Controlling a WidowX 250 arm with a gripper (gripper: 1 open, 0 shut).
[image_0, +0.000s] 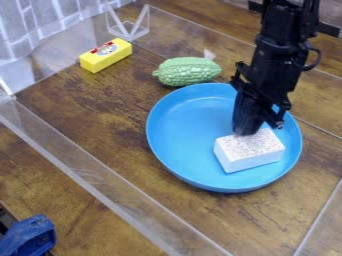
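A black gripper (247, 125) reaches down from the upper right over the back right of a blue plate (187, 130). Just in front of its tip, a white speckled block (249, 151) lies on the plate. The fingers look shut, with nothing visible between them; whether the tip touches the block is hard to tell.
A green corn-like toy (187, 71) lies behind the plate. A yellow box (106, 55) is at the back left, and a blue object (24, 237) at the front left corner. The wooden table is clear left of the plate, inside a transparent edge.
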